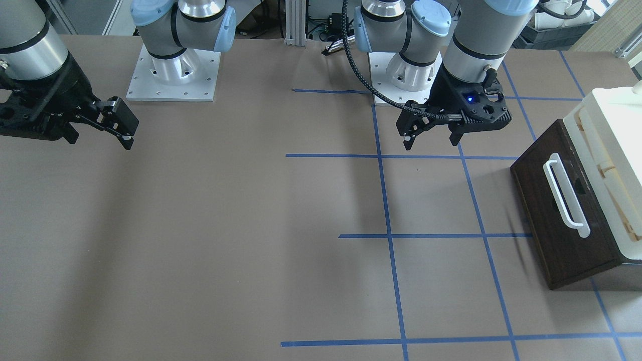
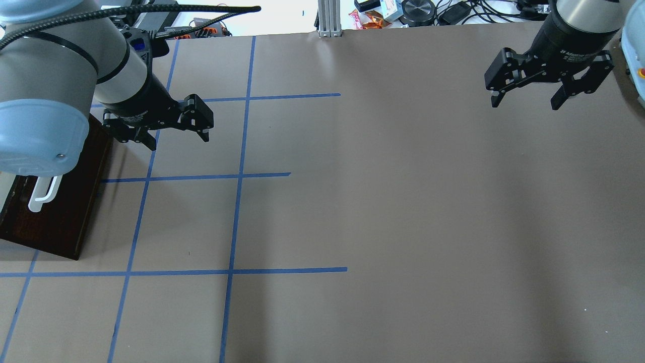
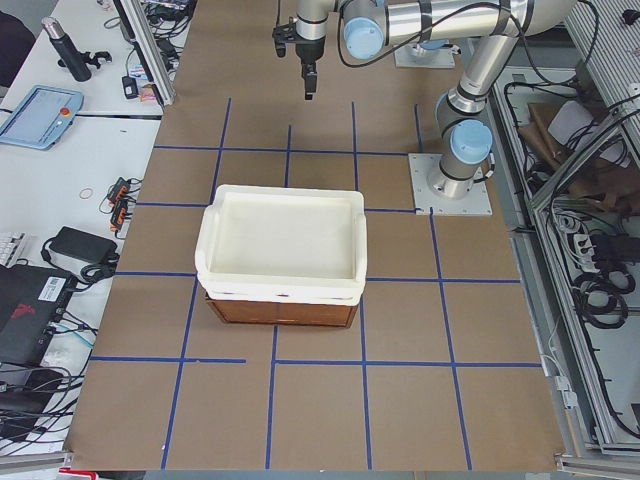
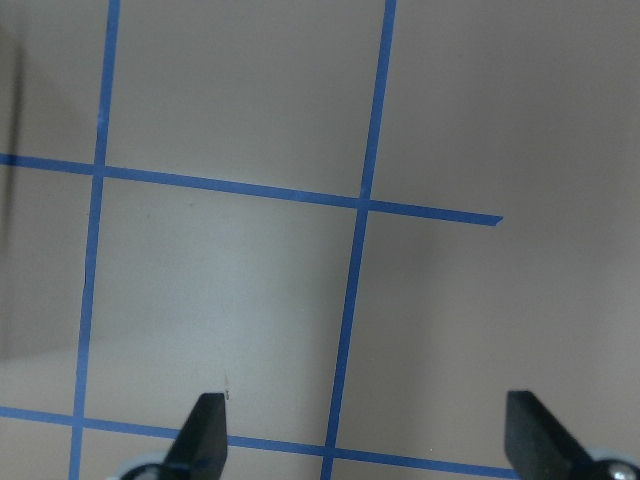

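Observation:
My gripper (image 1: 432,139) hangs above the blue-taped grid on the table, fingers pointing down and apart, with nothing between them; in the left wrist view its two fingertips (image 4: 205,440) show at the lower corners over bare grid floor. In the top view the gripper (image 2: 179,139) is at the upper left, beside a dark wooden drawer unit (image 2: 66,224). That unit (image 1: 563,234) has a white handle (image 1: 563,192) and carries a white tray (image 3: 281,240) on top.
A second arm's gripper (image 1: 102,129) hangs at the left in the front view. The middle of the table (image 1: 228,228) is bare. Cables and equipment lie beyond the table edges.

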